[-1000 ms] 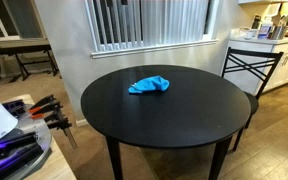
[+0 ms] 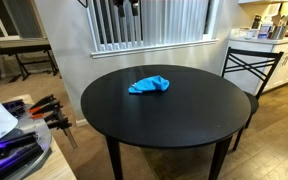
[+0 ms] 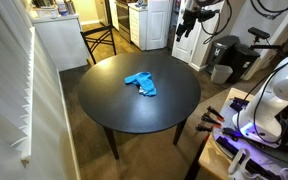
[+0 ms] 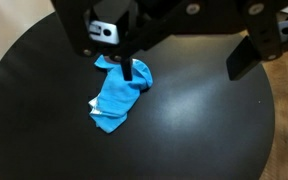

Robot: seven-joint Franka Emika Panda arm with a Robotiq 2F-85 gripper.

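Note:
A crumpled blue cloth lies on the round black table, toward its back left in exterior view 1. Exterior view 2 shows the same cloth near the middle of the tabletop. My gripper is open, its two dark fingers wide apart with nothing between them. In the wrist view the cloth sits below, partly covered by the left finger, with a small white patch at its edge. The gripper stays well above the tabletop, apart from the cloth, and shows only partly at the top of exterior view 1.
Apart from the cloth, the tabletop is bare. A black chair stands close to the table at the right in exterior view 1. White blinds hang behind. A wooden surface with gear on it is beside the robot's base.
At the top of exterior view 1, more of my gripper and arm has come into view, lower than before. The cloth and table have not moved.

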